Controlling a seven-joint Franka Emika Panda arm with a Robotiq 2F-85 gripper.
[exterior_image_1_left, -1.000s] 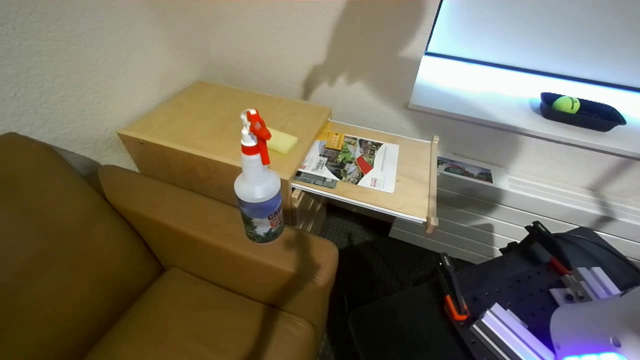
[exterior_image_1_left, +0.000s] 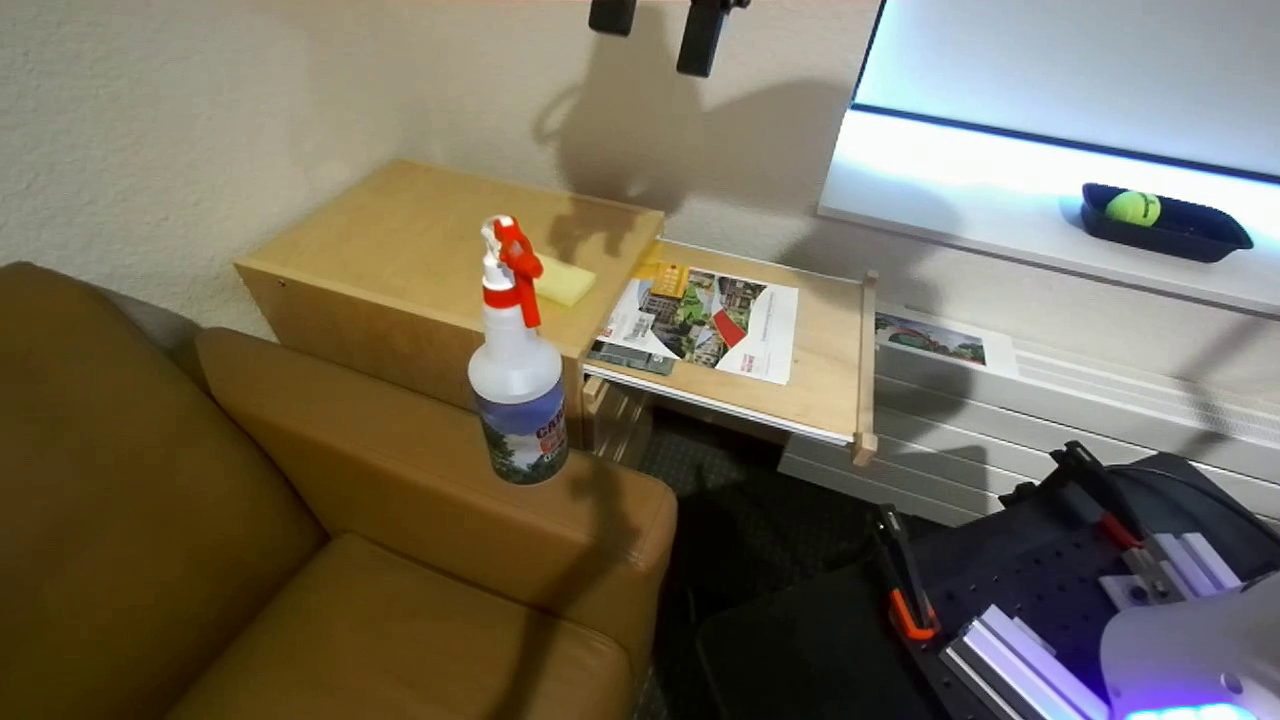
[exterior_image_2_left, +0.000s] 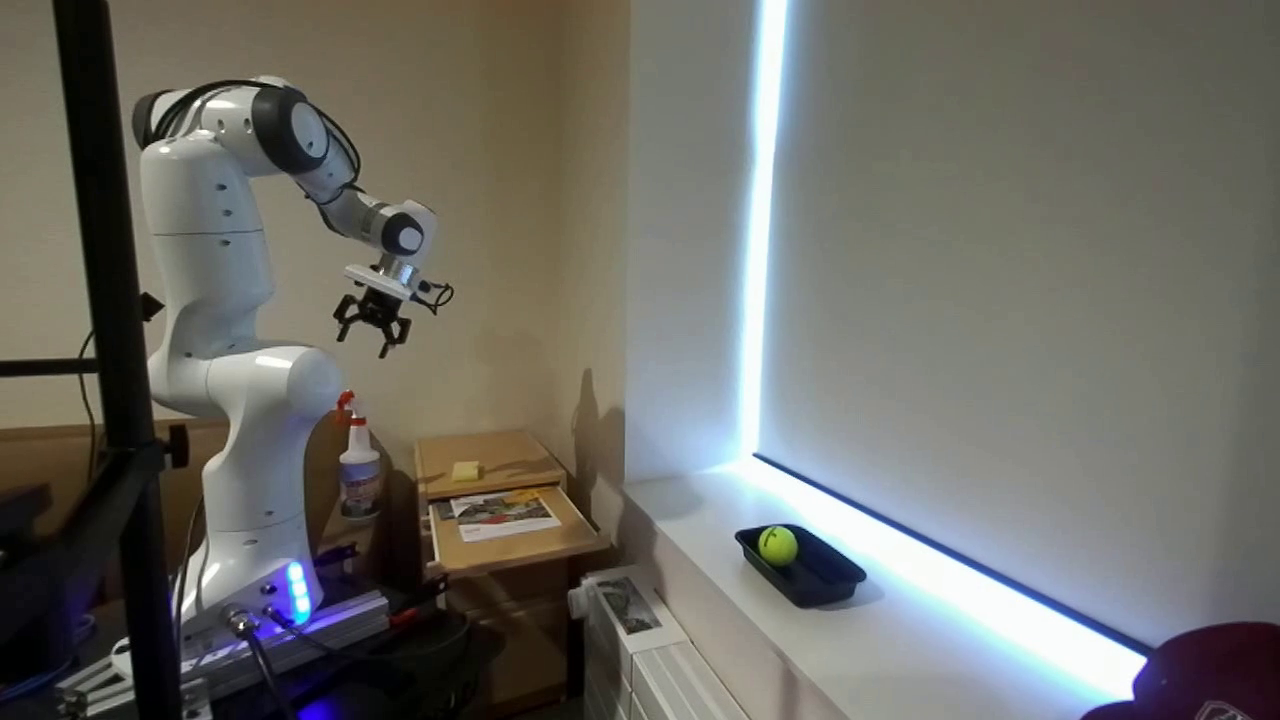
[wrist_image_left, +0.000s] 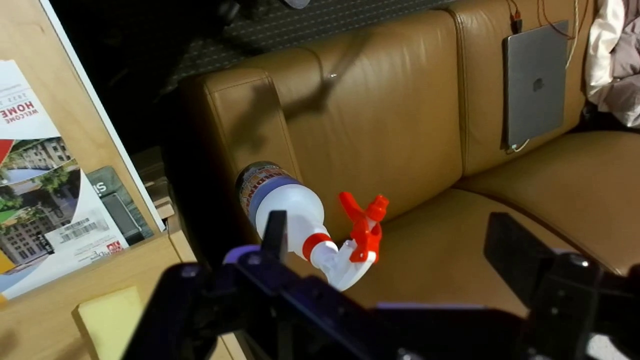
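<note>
My gripper (exterior_image_2_left: 363, 342) hangs in the air, well above the sofa arm and the wooden cabinet, its two fingers spread wide with nothing between them. At the top edge of exterior view 1 its black fingertips (exterior_image_1_left: 698, 48) just show. A white spray bottle (exterior_image_1_left: 516, 372) with a red trigger and a printed label stands upright on the brown sofa's arm. Seen from the wrist, the bottle (wrist_image_left: 291, 210) lies below and beyond the fingers, apart from them. A yellow sponge (exterior_image_1_left: 564, 281) rests on the cabinet top (exterior_image_1_left: 396, 240), near the open drawer (exterior_image_1_left: 828, 330).
Inside the drawer are printed papers (exterior_image_1_left: 708, 318) and a dark flat box (wrist_image_left: 120, 204). On the windowsill a black tray (exterior_image_2_left: 801, 566) holds a tennis ball (exterior_image_2_left: 777, 546). A laptop (wrist_image_left: 535, 84) lies on the sofa seat. Clamps (exterior_image_1_left: 908, 582) stand by the robot's base.
My gripper's fingertips have come into exterior view 1 at the top edge, and the arm's shadow on the wall has shifted left and down. The bottle, sponge and drawer have not moved.
</note>
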